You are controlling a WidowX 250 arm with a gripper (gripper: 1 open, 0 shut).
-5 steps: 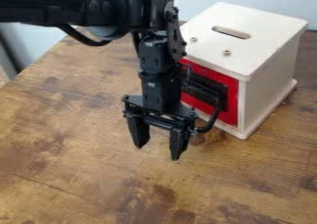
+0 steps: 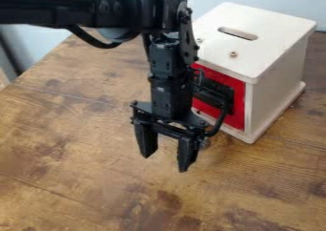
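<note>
My black gripper (image 2: 167,150) hangs fingers-down over the wooden table, in front of and to the left of a pale wooden box (image 2: 274,77). Its two fingers stand apart with nothing between them. The box has a slot in its top and a red panel (image 2: 234,119) on its front face, partly hidden behind my wrist and gripper.
The wooden table (image 2: 90,187) is bare to the left and in front. Its far edge runs behind the arm at the upper left, with a light wall or floor beyond.
My gripper has shifted slightly to the right and a little downward over the last second. The box stays where it was.
</note>
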